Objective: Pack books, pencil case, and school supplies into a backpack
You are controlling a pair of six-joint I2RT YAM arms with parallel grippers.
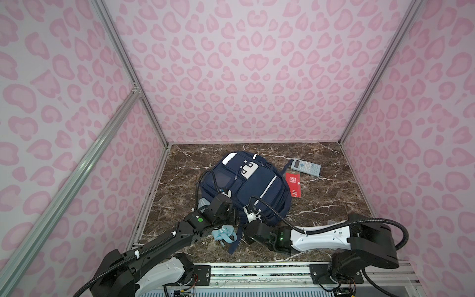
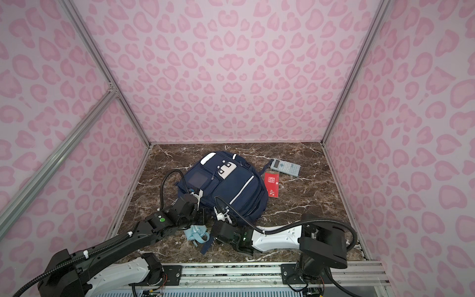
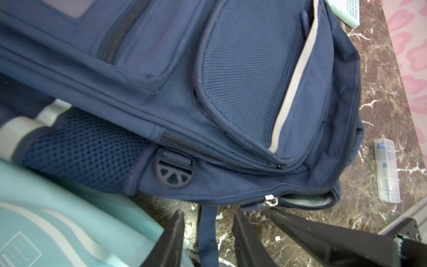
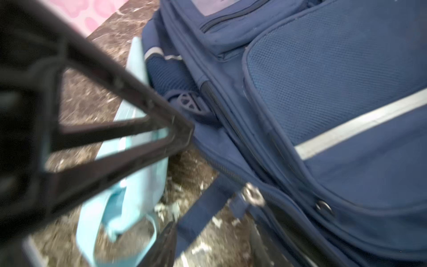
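Note:
The navy backpack lies on the marble floor. In the left wrist view my left gripper is part open over a dangling strap below the front zipper pull. My right gripper is part open below a zipper pull at the bag's near edge. A light-blue pouch lies beside the bag at the near side. A clear plastic case is on the floor.
A calculator and a red book lie at the bag's right. The back-left floor is clear. Walls surround the floor.

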